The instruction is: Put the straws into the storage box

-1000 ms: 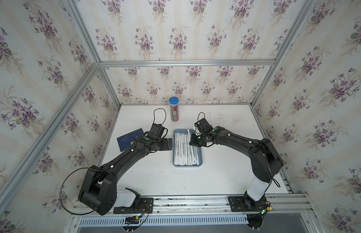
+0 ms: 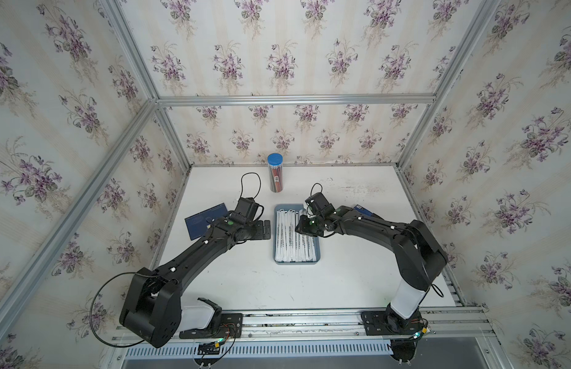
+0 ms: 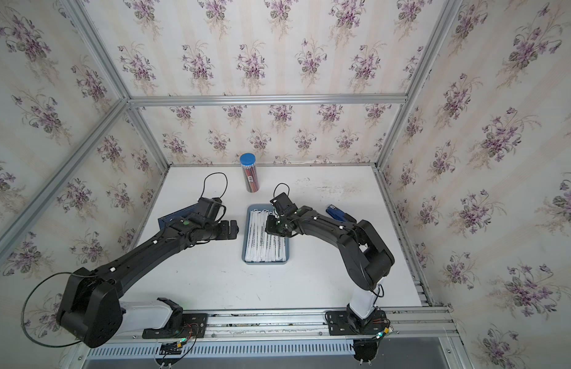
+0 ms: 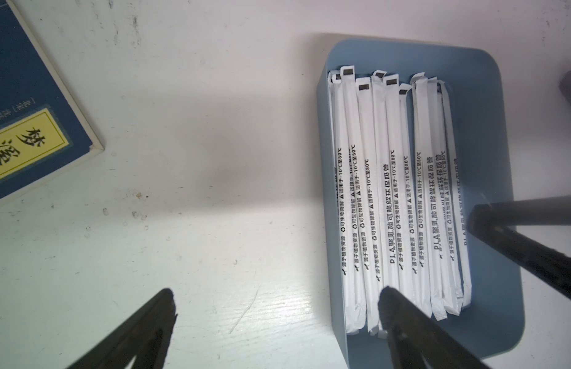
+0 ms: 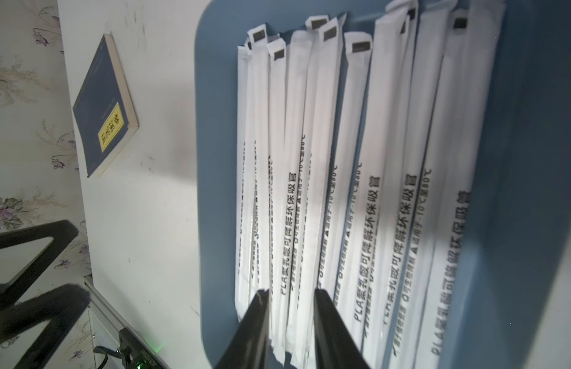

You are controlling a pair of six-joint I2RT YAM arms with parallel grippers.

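The blue-grey storage box (image 4: 486, 264) stands mid-table, holding several white paper-wrapped straws (image 4: 393, 203) lying side by side lengthwise. In the right wrist view my right gripper is over the straws, its two fingertips part-way apart; whether anything lies between them is not clear. My left gripper hovers at the box's left side, open, with its fingertips wide apart and nothing between them.
A dark blue book (image 4: 27, 92) lies left of the box. A canister with a blue lid (image 2: 275, 175) stands at the back, and a blue object (image 3: 336, 213) lies on the right. The front table is clear.
My right gripper has dipped slightly toward the straws in the box, shifting left. A straw end that stuck up a second ago now lies among the others. The left arm barely moved.
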